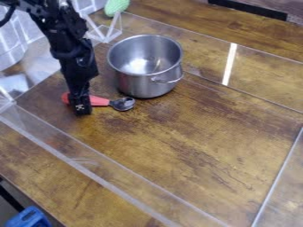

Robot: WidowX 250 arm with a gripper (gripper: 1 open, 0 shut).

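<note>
My black gripper (80,103) is lowered at the left of the table, over a red-handled spoon (123,104) whose metal head points right. The fingers sit at the red handle; whether they are closed on it is unclear. A steel pot (145,71) with a wire handle stands just behind and right of the spoon.
The wooden table (213,151) is clear to the right and front, inside clear plastic edging. A white rack (20,44) is at the back left, a green item (116,5) at the back, and a blue object (30,217) at the front left corner.
</note>
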